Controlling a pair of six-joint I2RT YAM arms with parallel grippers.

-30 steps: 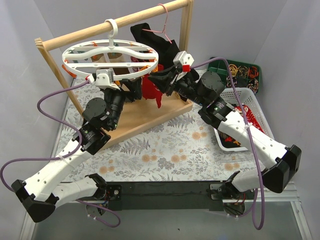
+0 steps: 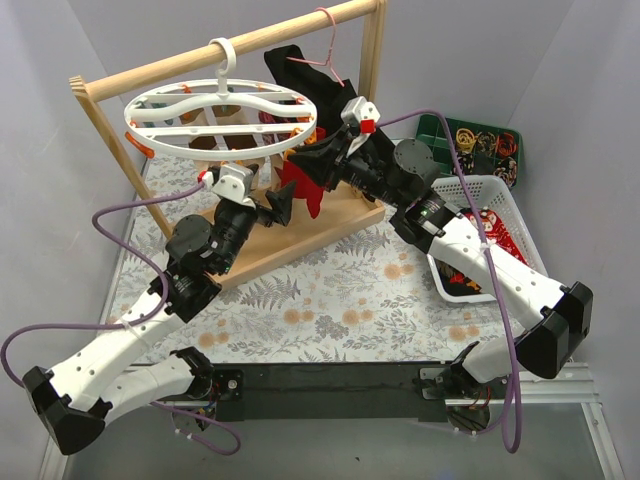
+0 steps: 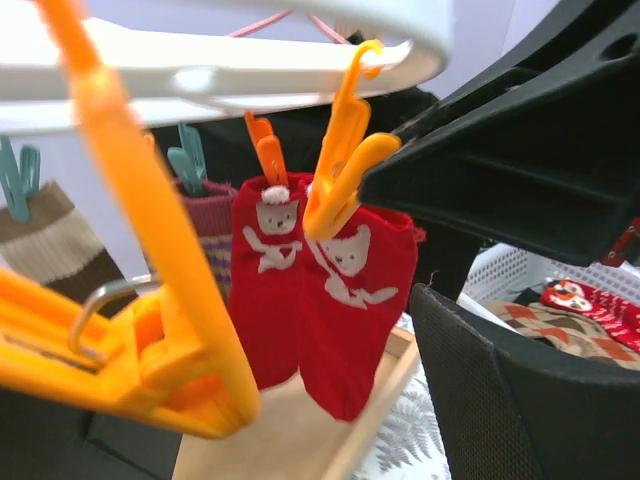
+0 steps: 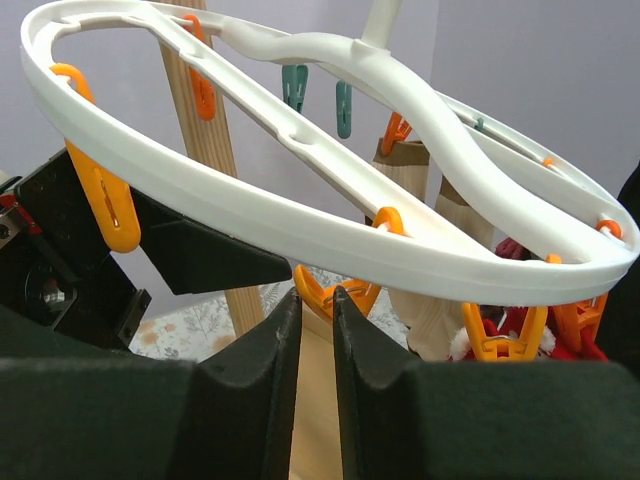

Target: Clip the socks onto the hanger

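The white oval hanger (image 2: 220,115) hangs from the wooden bar. A pair of red socks with white bear figures (image 3: 330,310) hangs below it, an orange clip (image 3: 268,155) at its top. My left gripper (image 2: 272,198) is open beneath the hanger's front rim, with no sock between its fingers. A large orange clip (image 3: 150,330) fills the left foreground of its view. My right gripper has its fingertips close together at a yellow-orange clip (image 3: 345,150) under the rim. Whether they pinch that clip cannot be made out.
Striped and brown socks (image 3: 60,250) hang farther back from teal clips. Behind is a black cloth (image 2: 315,80) on a pink hanger. A white basket (image 2: 540,265) with more socks and a green tray (image 2: 430,130) stand at right. The patterned table is clear in front.
My left gripper has moved down and slightly right, away from the hanger's rim, and its wrist has tilted. The right gripper is almost still, its arm shifted only slightly.
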